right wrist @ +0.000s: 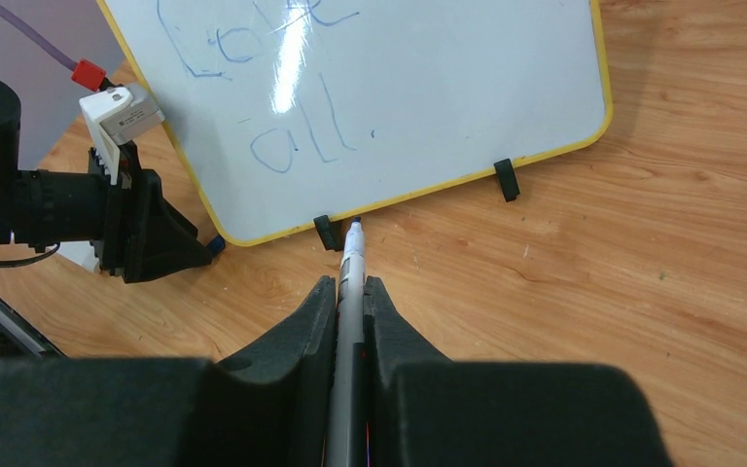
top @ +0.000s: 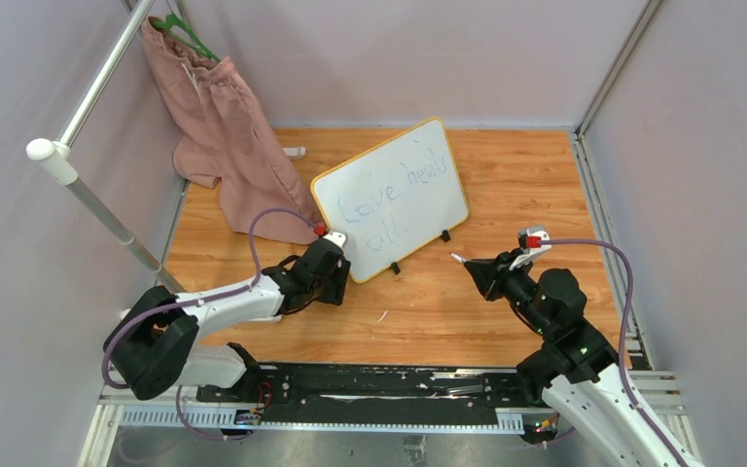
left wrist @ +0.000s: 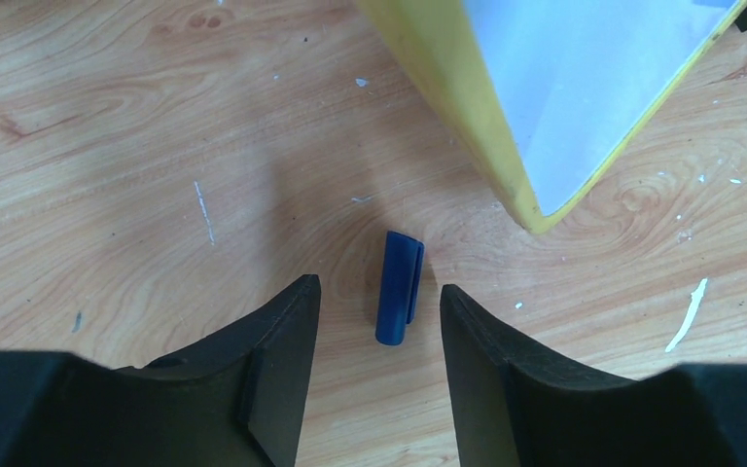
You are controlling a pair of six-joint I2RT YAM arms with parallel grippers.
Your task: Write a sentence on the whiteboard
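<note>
The whiteboard (top: pixel 399 195) bears blue writing, "Love heals all." My left gripper hangs part open at the board's lower-left corner, with a small dark blue cap (left wrist: pixel 397 287) held at its fingertips, above the wood. My right gripper is shut on a white-grey marker (right wrist: pixel 352 263), whose blue tip points toward the board's lower edge; in the top view it stands right of the board.
A pink garment (top: pixel 233 156) hangs from a rail at the back left, near the board. Black clips (right wrist: pixel 506 180) sit on the board's lower edge. The wooden table (top: pixel 447 321) is clear in front and at right.
</note>
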